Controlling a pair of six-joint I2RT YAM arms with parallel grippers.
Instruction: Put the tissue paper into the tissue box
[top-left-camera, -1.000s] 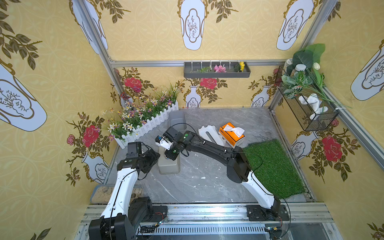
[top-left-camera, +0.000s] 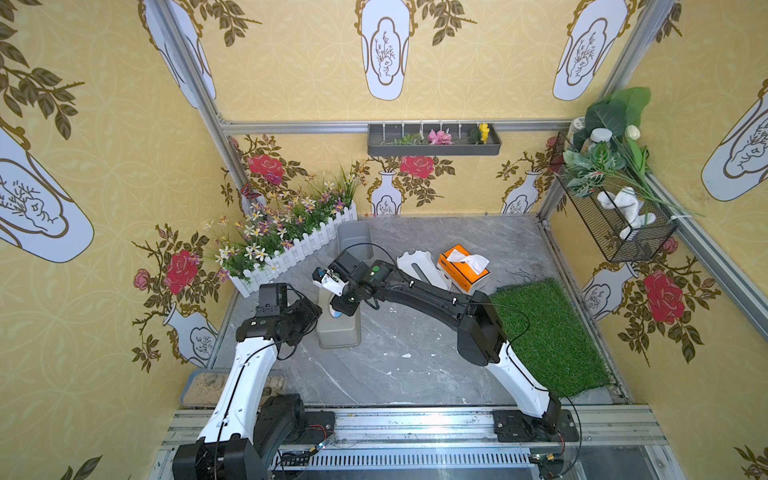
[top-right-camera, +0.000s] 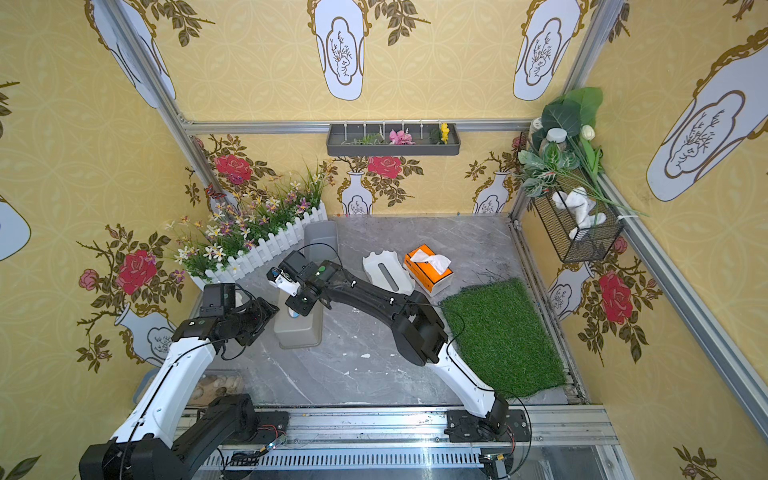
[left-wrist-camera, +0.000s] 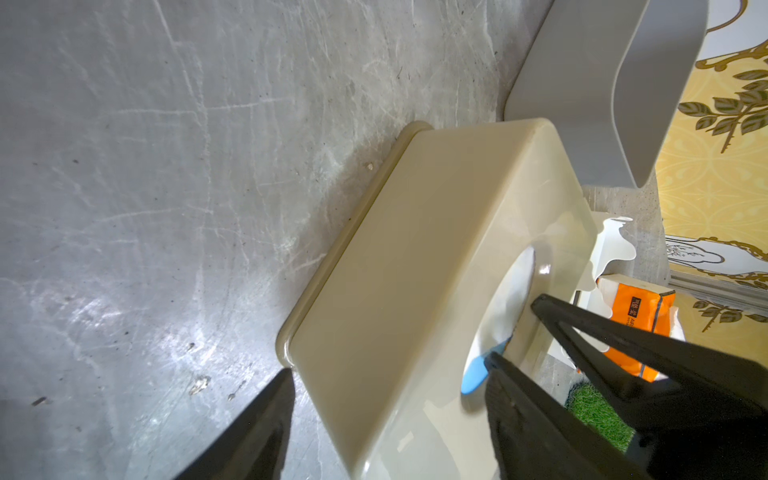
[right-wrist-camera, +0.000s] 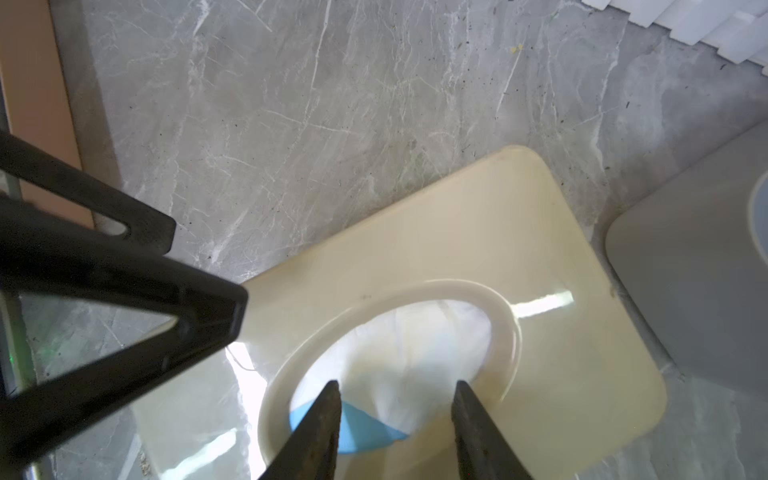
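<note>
The beige tissue box stands on the table, its oval opening facing up. Through that opening show the white tissue paper and a blue patch beside it. My right gripper is over the opening, its fingers apart with nothing visible held between them. In the left wrist view, one dark right-gripper fingertip hangs by the opening's rim. My left gripper is open at the box's long side, its two fingers straddling the view of the wall; whether they touch it cannot be told.
A grey bin stands close behind the box. Further right are a white slotted piece, an orange tissue pack and a green grass mat. A white picket fence with flowers borders the back left. Bare table lies at front centre.
Over the last second the right gripper has shifted slightly up in the top left view, uncovering more of the opening. The left arm has edged slightly right. The box has hardly moved.
</note>
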